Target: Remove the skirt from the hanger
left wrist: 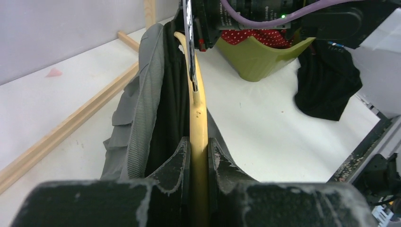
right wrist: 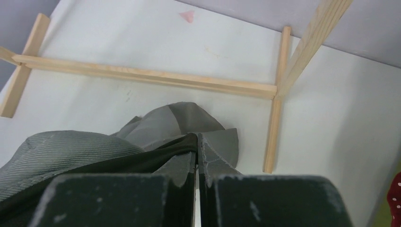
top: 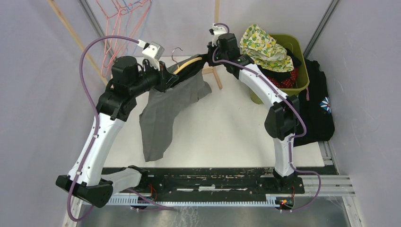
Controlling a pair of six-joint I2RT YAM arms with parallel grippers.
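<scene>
The grey skirt [top: 163, 118] with a dark inner waistband hangs from the wooden hanger [top: 188, 64] and drapes over the table. My left gripper is shut on the hanger's wooden bar, with the bar's far end inside the skirt's dark fold. My right gripper is shut on the dark edge of the skirt's waistband, at the hanger's far end in the top view. The metal hook [left wrist: 191, 66] rises from the bar in the left wrist view.
A green bin [top: 298, 47] full of clothes stands at the right, beside dark folded fabric [top: 317, 118]. Pink hangers [top: 113, 28] hang at the back left. A wooden frame [right wrist: 142, 75] lies behind the skirt. The front middle of the table is bare.
</scene>
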